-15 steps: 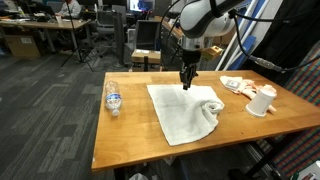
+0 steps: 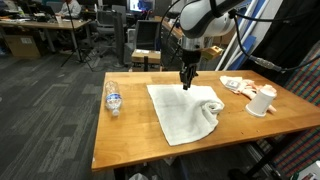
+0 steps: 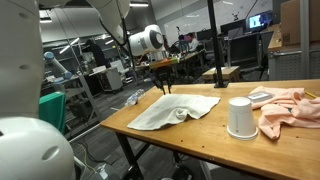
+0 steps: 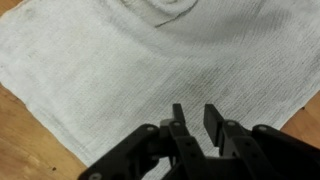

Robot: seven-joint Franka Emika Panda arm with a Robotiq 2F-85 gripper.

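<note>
A white towel (image 2: 180, 118) is spread on the wooden table, with its right end bunched into a rounded fold (image 2: 211, 108). In exterior view 2 the same towel (image 3: 150, 115) lies mostly flat across the table's left half. My gripper (image 2: 187, 84) points down over the towel's far part. From the wrist, the gripper shows two dark fingertips a short gap apart. White cloth fills the background behind that gap; whether any of it sits between the fingers is unclear. A curled fold (image 4: 172, 8) appears at the top of the wrist view.
A clear plastic bottle (image 2: 113, 97) lies on the table's left side. To the right are a white cylindrical container (image 2: 262, 100) and a crumpled pink cloth (image 3: 288, 112). Bare tabletop (image 2: 132, 140) shows left of the towel.
</note>
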